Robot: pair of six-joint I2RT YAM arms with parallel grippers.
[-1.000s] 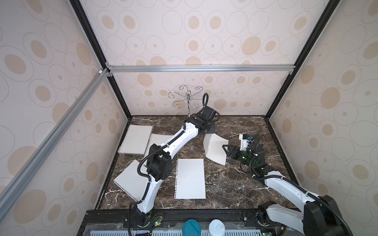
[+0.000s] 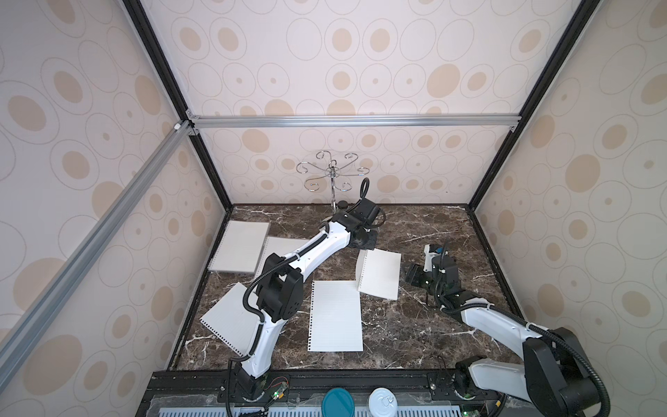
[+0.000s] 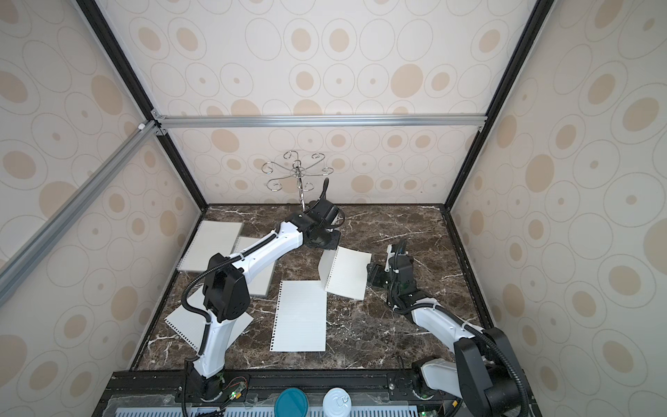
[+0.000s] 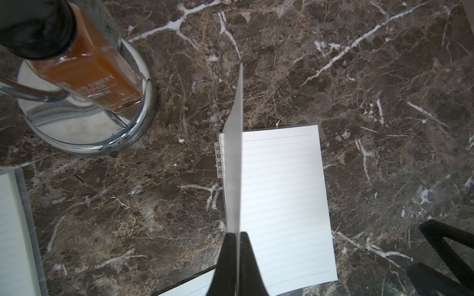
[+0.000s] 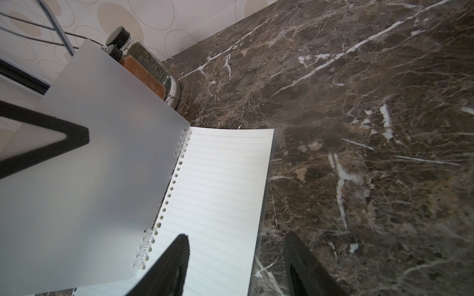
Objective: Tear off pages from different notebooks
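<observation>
An open spiral notebook [image 2: 380,273] lies at the middle-right; its translucent cover [image 5: 108,187] stands raised, with my left gripper shut on its edge above it. The lined top page [image 5: 219,187] shows beside the spiral. My right gripper is open just right of this notebook, its fingers over the page and bare marble, nothing between them. A lined sheet [image 2: 335,316] lies at the front middle, and more notebooks [image 2: 237,246] lie along the left.
A chrome rack [image 2: 332,166] with spice bottles [image 4: 88,74] stands at the back, close behind the notebook. The marble table [image 2: 444,222] is clear at the back right.
My left gripper has come down and toward me, and the notebook lies flatter and nearer the front. My right gripper has drawn back to the right from the page.
</observation>
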